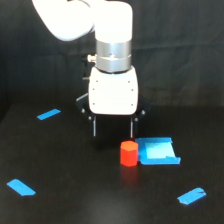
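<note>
A small red block (129, 153) with a six-sided outline stands on the black table, right of the picture's middle. Close beside it on the right lies a blue square tray (160, 161) with a pale inside. My gripper (113, 127) points down above and a little left of the block in the picture, its two thin dark fingers spread wide. Nothing shows between them, so it is open. The exact height of the fingertips over the table cannot be told against the dark background.
Strips of blue tape mark the table at the back left (49, 114), the front left (20, 187) and the front right (191, 196). The front and left of the black surface are otherwise bare. A dark curtain hangs behind.
</note>
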